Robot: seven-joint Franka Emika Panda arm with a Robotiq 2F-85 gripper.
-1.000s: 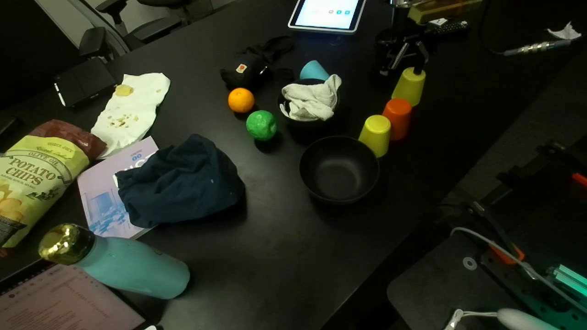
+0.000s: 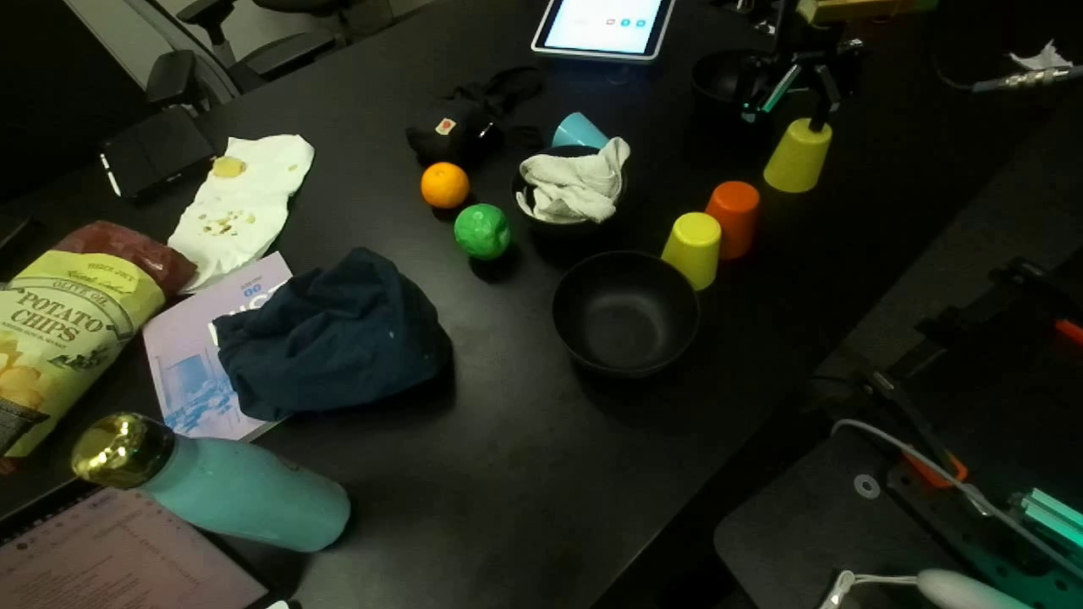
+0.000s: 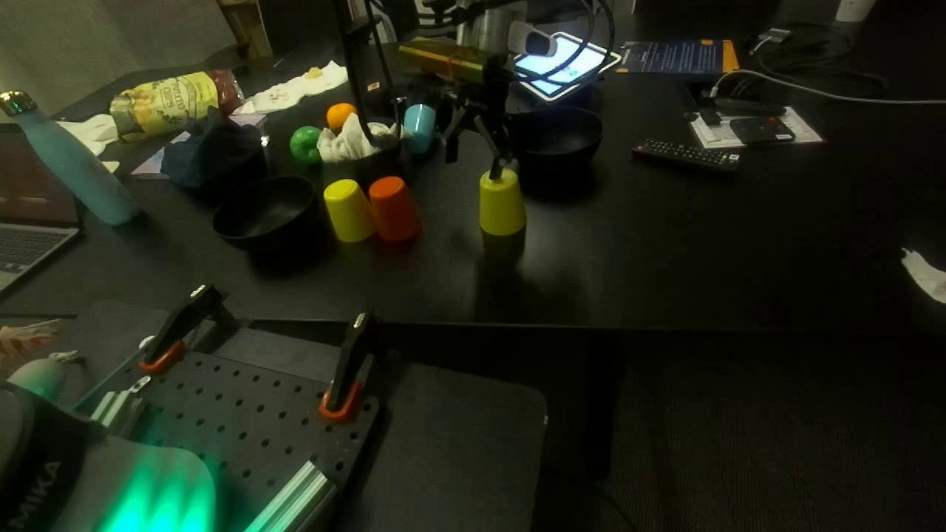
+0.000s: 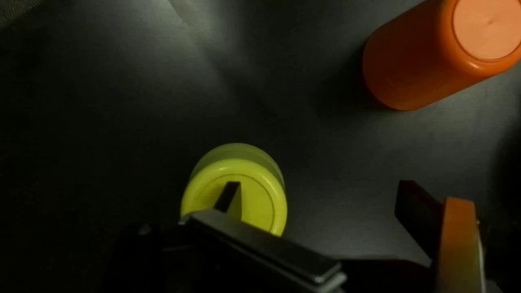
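Observation:
An upside-down yellow cup (image 2: 797, 157) appears to stand on the black table, apart from the other cups. My gripper (image 2: 786, 113) is open above it. In the wrist view one fingertip (image 4: 229, 195) overlaps the upturned base of this yellow cup (image 4: 256, 200), seemingly touching it. The other finger (image 4: 415, 210) is well off to the side, over bare table. Nothing shows between the fingers. An orange cup (image 3: 395, 210) and a second yellow cup (image 3: 349, 211) stand upside down side by side.
Beside the second yellow cup is an empty black bowl (image 2: 624, 325). Another bowl holds a white cloth (image 2: 576, 183), with a blue cup (image 3: 419, 125) next to it. A dark bowl (image 3: 559, 137) sits behind my gripper. Right of it the table is clear up to a remote (image 3: 685, 155).
My gripper and the yellow cup under its finger have shifted right in exterior view 1, away from the orange cup. The orange cup and the other yellow cup have stayed put.

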